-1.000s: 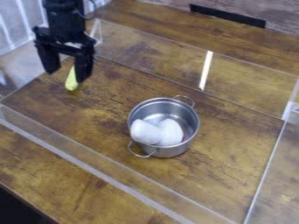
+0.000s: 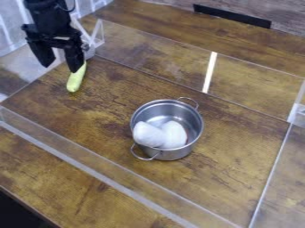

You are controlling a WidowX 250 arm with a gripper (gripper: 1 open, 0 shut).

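Note:
My black gripper (image 2: 56,53) is at the upper left, open, its fingers pointing down just left of a pale yellow-green elongated object (image 2: 77,77) that lies on the wooden table. A steel pot (image 2: 186,150) with two handles sits near the centre, holding two white objects, one egg-shaped (image 2: 173,134) on the right and one larger (image 2: 148,135) at the left.
Clear low walls enclose the wooden surface (image 2: 89,125). A white strip (image 2: 210,73) stands at the upper right. Much of the table around the pot is bare.
My gripper has moved left and up in the view, away from over the yellow-green object, which is more fully visible now. The pot and its contents are unchanged.

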